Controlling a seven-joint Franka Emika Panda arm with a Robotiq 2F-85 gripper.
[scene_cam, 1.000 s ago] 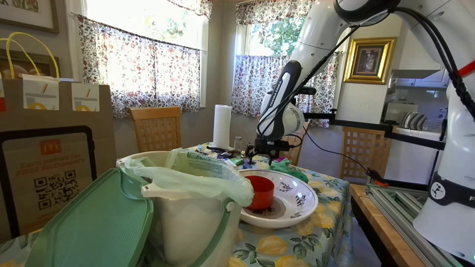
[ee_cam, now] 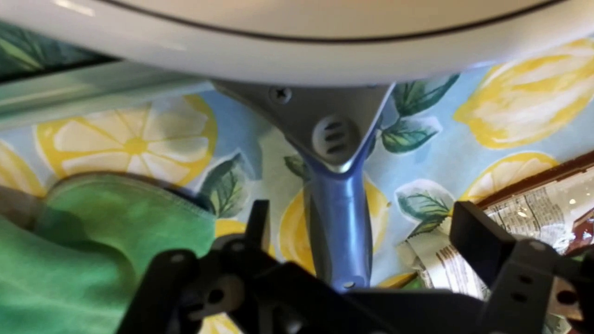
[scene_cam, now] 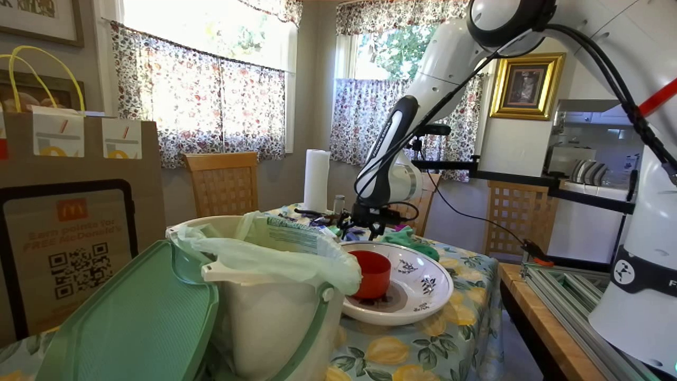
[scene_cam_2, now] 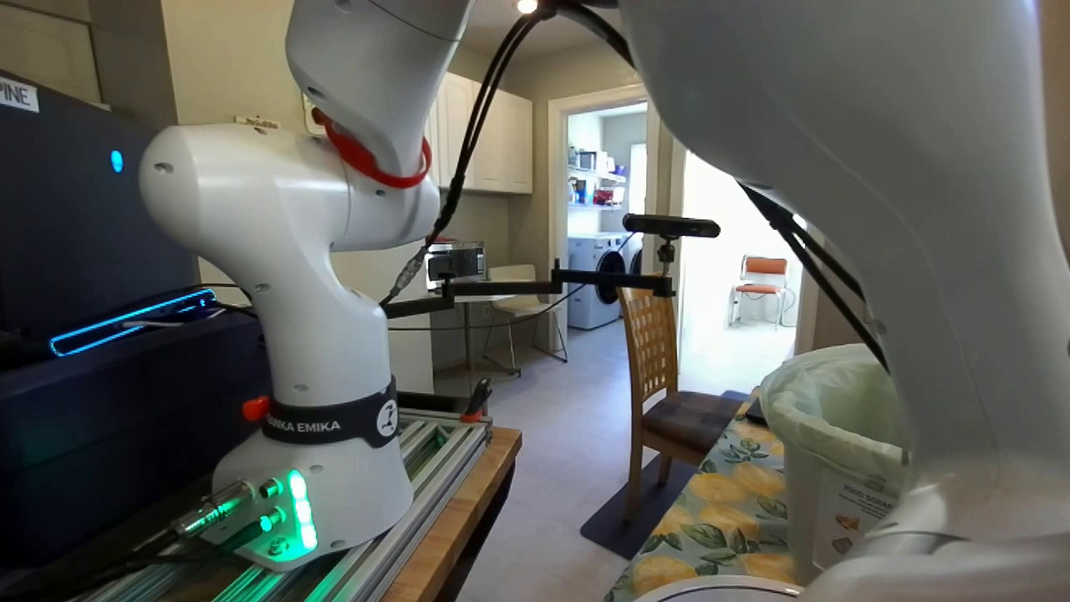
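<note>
My gripper is open, one finger on either side of a blue-handled tool with a grey metal head. Nothing is gripped; whether the fingers are level with the handle cannot be told. The tool lies on the lemon-print tablecloth, and the far part of its head is hidden by the rim of a white bowl. In exterior view 1 the gripper hangs low just behind that wide bowl, which has a red cup inside it.
Left of the tool lies a green cloth; a printed wrapper lies on the right. A lined white bin and a green lid stand in front of the bowl. A paper towel roll stands farther back.
In exterior view 1 my arm and gripper have shifted a little to the left behind the bowl. The bowl, cup and bin stay where they were.
</note>
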